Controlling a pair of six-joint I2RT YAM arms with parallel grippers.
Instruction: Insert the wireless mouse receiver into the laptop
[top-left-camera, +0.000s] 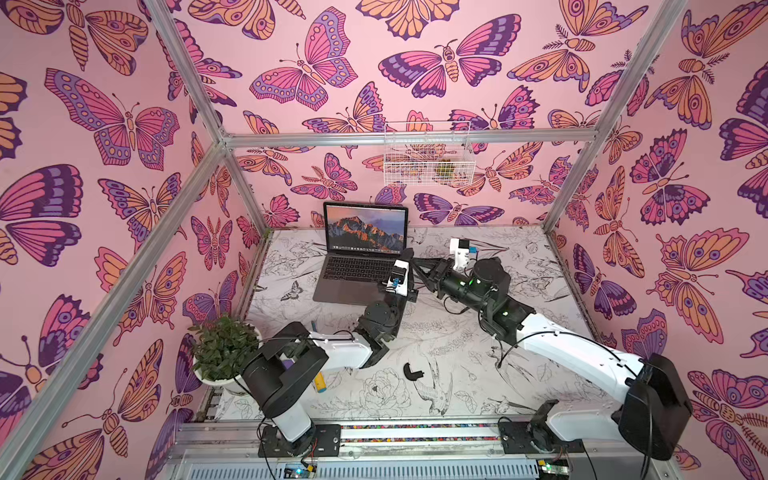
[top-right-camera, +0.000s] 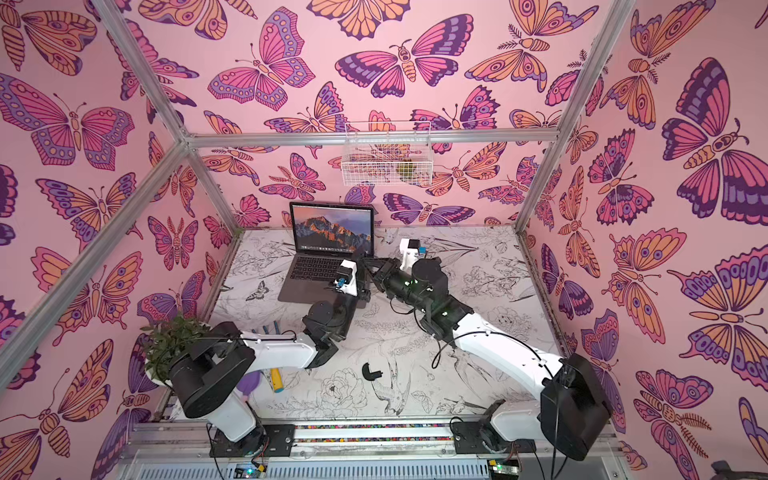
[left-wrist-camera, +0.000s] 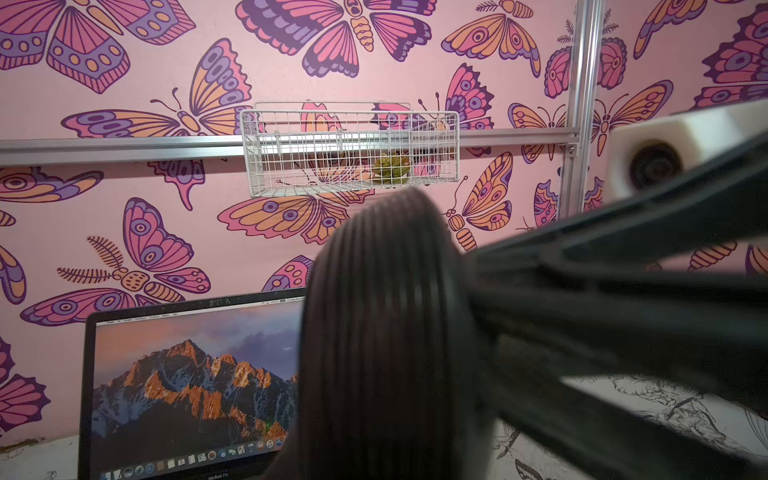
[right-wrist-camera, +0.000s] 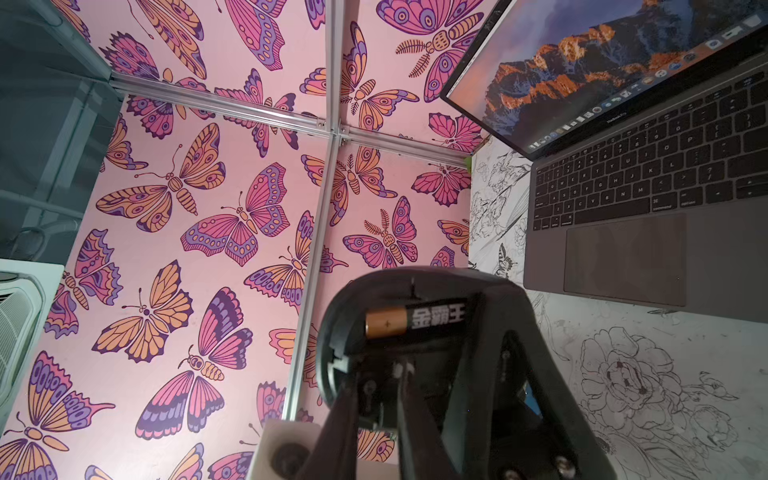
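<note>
My left gripper (top-left-camera: 407, 264), shut, holds the black mouse (right-wrist-camera: 496, 297) up beside the laptop's right edge. The mouse's underside is uncovered, with a battery (right-wrist-camera: 412, 321) in its compartment. My right gripper reaches into that compartment, its narrow fingers (right-wrist-camera: 412, 424) close together. A tiny pale spot shows at their tips; whether it is the receiver cannot be made out. In the left wrist view a blurred dark ribbed shape (left-wrist-camera: 384, 336) hides the grip. The open laptop (top-left-camera: 364, 264) stands at the back, screen lit.
A curved black piece (top-left-camera: 413, 372) lies on the front table. A potted plant (top-left-camera: 224, 349) and a yellow item (top-left-camera: 320, 382) are at the left front. The wire basket (top-left-camera: 429, 172) hangs on the back wall. The table's right side has free room.
</note>
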